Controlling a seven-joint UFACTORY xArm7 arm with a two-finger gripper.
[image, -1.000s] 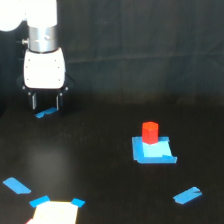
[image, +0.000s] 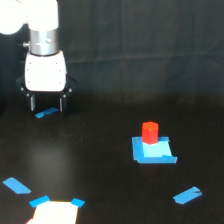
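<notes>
A small red block (image: 150, 132) stands on a pale square bordered with blue tape (image: 168, 159), right of the middle of the dark table. At the far left, my white gripper (image: 47, 103) points downward. Its two dark fingers (image: 33, 102) are spread apart, and nothing shows between them. The gripper is well away from the red block, with a wide stretch of table separating them.
Blue tape strips mark the table: one (image: 47, 112) just below the gripper, another (image: 187, 195) at the front right, and one (image: 16, 186) at the front left. A pale object (image: 55, 213) is cut off by the bottom edge. The table's centre is clear.
My gripper has shifted very slightly down and to the right. The red block and the tape have stayed where they were.
</notes>
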